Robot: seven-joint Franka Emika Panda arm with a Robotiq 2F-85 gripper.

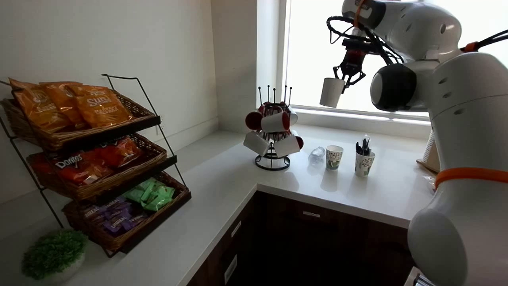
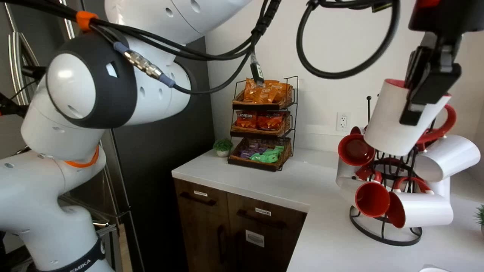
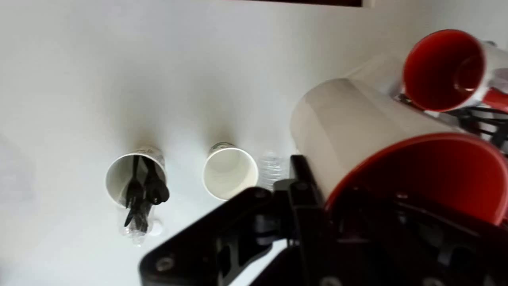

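Note:
A white mug [image 1: 331, 92] with a red inside hangs in the air, well above the counter, and my gripper [image 1: 349, 76] is shut on its rim side. In exterior view 2 the held mug [image 2: 401, 118] tilts slightly, open end up, with a dark finger [image 2: 422, 97] against its outer wall. The wrist view shows the mug [image 3: 355, 128] with its red mouth toward the camera; the other finger is hard to make out in the dark there. To the left of the held mug in exterior view 1 stands a black wire mug rack [image 1: 272, 163] carrying several white-and-red mugs.
On the counter below are a patterned paper cup [image 1: 333, 157], a cup of black cutlery [image 1: 364, 164] and a clear plastic bottle [image 1: 316, 155]. A tiered snack rack [image 1: 157, 121] stands far left with a small plant [image 1: 54, 252]. The counter stretch between is clear.

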